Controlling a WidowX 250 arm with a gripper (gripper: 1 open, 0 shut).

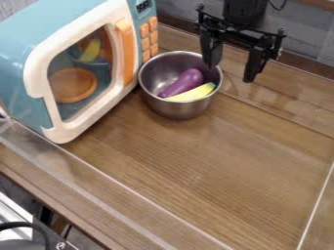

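A steel bowl [169, 109] holds a purple eggplant [181, 83] and a yellow object [193, 94]. It stands beside a light blue toy microwave [26, 54], which has a dark window showing an orange plate and a yellow item inside. My black gripper [232, 61] is open above and just behind the bowl's right side, its two fingers spread apart with nothing between them.
The wooden counter [235, 176] is clear in front of and to the right of the bowl. A grey wall stands behind, and a dark cable shows at the lower left.
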